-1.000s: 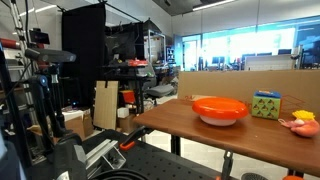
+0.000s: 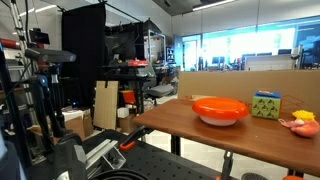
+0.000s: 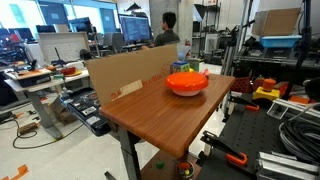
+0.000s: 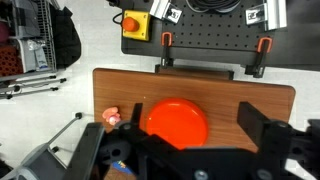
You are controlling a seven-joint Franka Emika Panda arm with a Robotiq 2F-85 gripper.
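A round orange-red lid or dish (image 2: 220,106) sits on the wooden table, with a paler rim or bowl beneath its edge. From above, in the wrist view, it appears as a red disc (image 4: 178,124), partly covered by the gripper. My gripper is open high above the table, its dark fingers spread to either side of the disc. Nothing shows between them. Toward the table's far right in exterior view 1 stand a green box with a blue top (image 2: 266,104) and a pink soft-looking item (image 2: 300,124) with a yellow part.
The brown wooden table (image 3: 150,120) has bare room at its near end. A tan panel (image 3: 130,78) lines its back edge. Beside it, a dark perforated bench (image 4: 215,30) carries clamps, cables and a yellow box with a red button (image 4: 135,25).
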